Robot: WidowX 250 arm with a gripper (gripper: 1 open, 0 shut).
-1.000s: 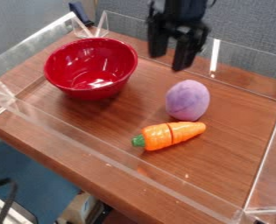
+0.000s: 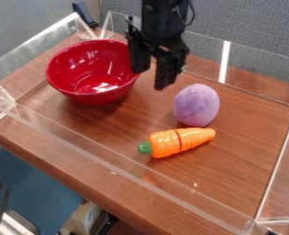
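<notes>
A red bowl (image 2: 92, 78) sits at the back left of the wooden table. The black gripper (image 2: 153, 66) hangs just right of the bowl, over the back of the table, its two fingers apart with nothing visible between them. A purple oval object (image 2: 197, 106), like a toy eggplant or egg, lies right of centre, below and to the right of the gripper. An orange toy carrot (image 2: 179, 141) with a green top lies nearer the front, in front of the purple object.
Clear low walls (image 2: 227, 61) edge the wooden table (image 2: 134, 188). The front and left middle of the surface are bare. Cables and small items lie off the table at the lower left.
The gripper has come down and shifted slightly left, toward the bowl's right side. The bowl, the purple object and the carrot have not moved.
</notes>
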